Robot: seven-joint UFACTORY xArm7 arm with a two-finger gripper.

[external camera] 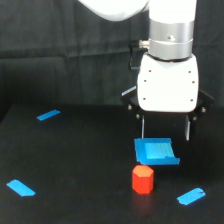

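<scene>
The white arm's gripper (165, 127) is above a blue open box (157, 157) on the black table, its two thin fingers apart on either side with nothing visible between them. Just in front of the box stands a red hexagonal block (142, 178). Whether the fingertips reach down to the box is hard to tell.
Flat blue pieces lie at the back left (48, 113), front left (21, 188) and front right (191, 195) of the black table. The middle and left of the table are otherwise clear. A dark cloth hangs behind.
</scene>
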